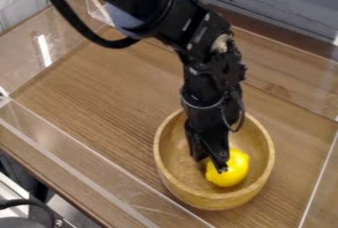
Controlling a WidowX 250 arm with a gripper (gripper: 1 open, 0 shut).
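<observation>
My black gripper [211, 158] reaches down from the top centre into a round wooden bowl [177, 173] at the lower middle of the view. A yellow object [230, 173] lies in the right part of the bowl, just beside the fingertips. The gripper looks shut, and I see nothing held between its fingers, though the tips are dark and partly hard to make out.
The wooden table [86, 94] is clear to the left of the bowl and behind it. Clear plastic edging runs along the left and right sides. A black cable loops at the lower left corner.
</observation>
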